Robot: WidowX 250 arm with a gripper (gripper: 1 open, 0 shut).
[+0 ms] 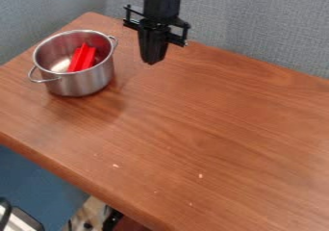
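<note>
A silver pot [90, 79] with loop handles stands at the left of the wooden table, holding red objects [80, 59]. My gripper [153, 52] is in the air at the upper middle, to the right of the pot and clear of it. Its dark fingers point down; I cannot tell how far apart they are or whether anything is between them.
Grey padded walls stand behind and to the left of the table. The middle and right of the tabletop are bare. A blue surface and some cables lie beyond the table's lower left edge.
</note>
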